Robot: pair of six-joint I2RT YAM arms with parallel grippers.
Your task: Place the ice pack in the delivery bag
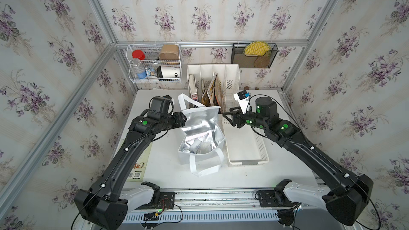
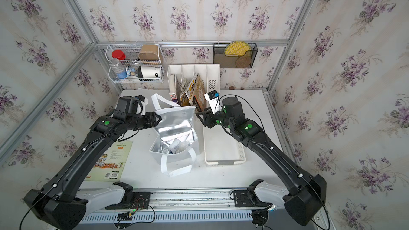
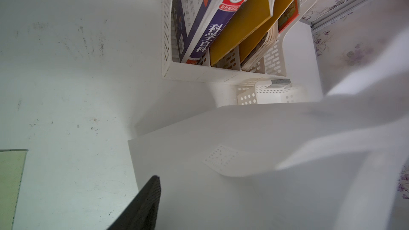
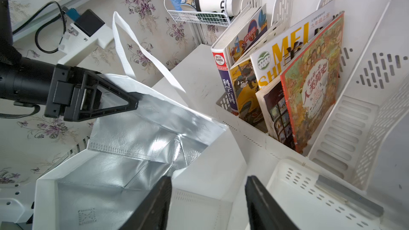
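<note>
The white delivery bag (image 1: 200,158) stands unfolded on the table, its silver-lined lid flap (image 1: 200,118) raised at the back. Pale packs (image 1: 195,146) lie inside on the silver lining; I cannot tell clearly which is the ice pack. At the flap's left edge is my left gripper (image 1: 183,121), open; only one of its fingers (image 3: 142,206) shows in the left wrist view, close to white bag material. My right gripper (image 1: 227,118) hovers near the flap's right corner. Its two fingers stand apart in the right wrist view, with nothing gripped and the bag's side panel (image 4: 217,161) beyond them.
An empty white basket (image 1: 247,144) stands right of the bag, partly under my right arm. Behind is a white file rack (image 1: 230,76) with several books. A wire shelf (image 1: 154,62) and a dark mesh holder (image 1: 254,61) hang on the back wall.
</note>
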